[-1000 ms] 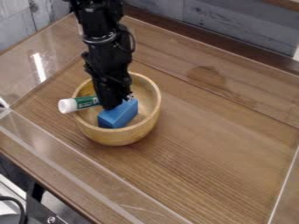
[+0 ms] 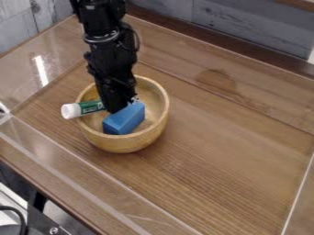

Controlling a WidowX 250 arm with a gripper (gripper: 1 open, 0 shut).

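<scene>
A wooden bowl (image 2: 147,136) stands on the table toward the left. In it lie a blue block (image 2: 124,118) and a white tube with a green label (image 2: 79,109), which leans out over the bowl's left rim. The black gripper (image 2: 117,101) reaches down into the bowl from above, just over the blue block and beside the tube. Its fingertips are dark and partly hidden, so whether anything is between them is unclear.
The wooden table (image 2: 225,151) is clear to the right and behind the bowl. Its left edge runs close by, with a dark gap and cables at the lower left. A grey wall is along the back.
</scene>
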